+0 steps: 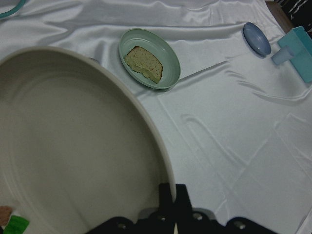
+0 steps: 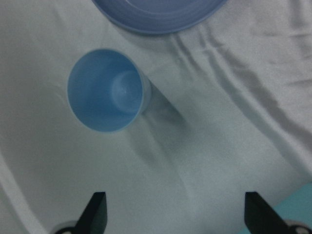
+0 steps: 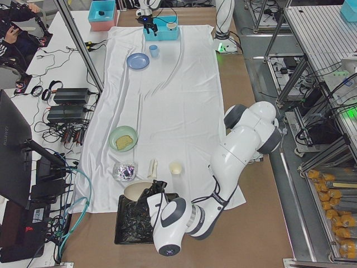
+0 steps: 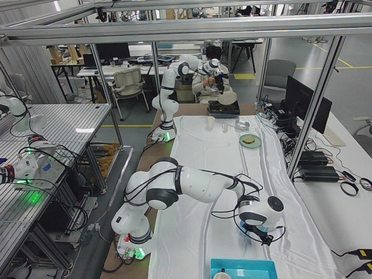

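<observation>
My left gripper is shut on the rim of a cream plate [image 1: 73, 126], with green and brown bits at its lower left; in the camera left view it is over the black bin [image 3: 126, 229]. A green plate [image 1: 168, 63] with a bread slice [image 1: 144, 63] lies on the cloth. In the right wrist view my right gripper is open above the cloth, near a blue cup [image 2: 105, 90] and a blue plate [image 2: 161, 14].
A teal box [image 4: 244, 264] stands at the far end, with a cup inside. A crumpled shiny item [image 3: 124, 172], a pale slim item [image 3: 153, 167] and a cream cup [image 3: 175, 167] lie near the bin. The cloth's middle is clear.
</observation>
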